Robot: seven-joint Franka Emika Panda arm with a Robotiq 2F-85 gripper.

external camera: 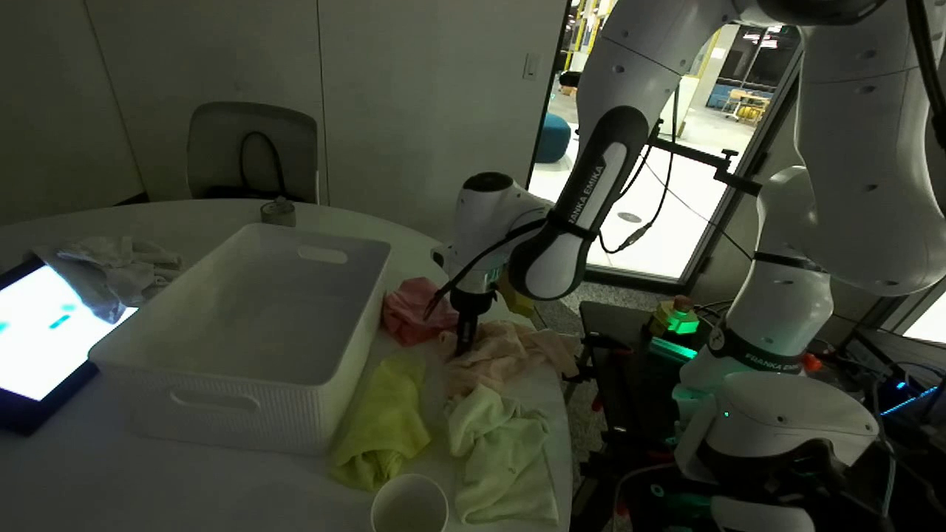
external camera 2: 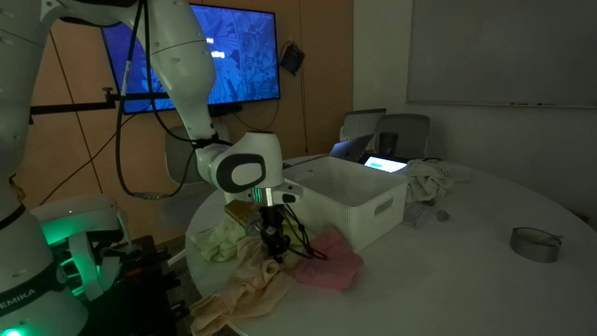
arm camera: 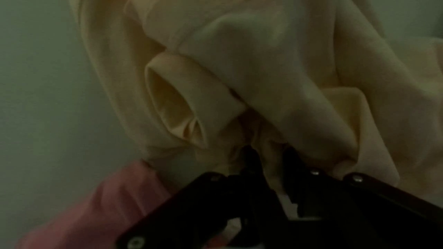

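A crumpled peach cloth (arm camera: 265, 62) fills much of the wrist view; it lies on the table beside the white bin (external camera: 346, 355). My gripper points down into this cloth's near edge. Its dark fingertips (arm camera: 251, 159) stand a little apart, a fold of peach fabric showing between them. Whether they press on that fold is too dark to see. In exterior view 2 the gripper (external camera 2: 275, 255) reaches the peach cloth (external camera 2: 254, 280) close to a pink cloth (external camera 2: 330, 260). The bin looks empty from exterior view 1.
A yellow cloth (external camera: 386, 425) and a pale green cloth (external camera: 501, 457) lie between bin and table edge, with a white cup (external camera: 409, 505) nearby. A lit screen (external camera: 53, 332) and a grey cloth (external camera: 124, 266) sit beyond the bin. Free table shows in exterior view 2 near a tape-like ring (external camera 2: 534, 246).
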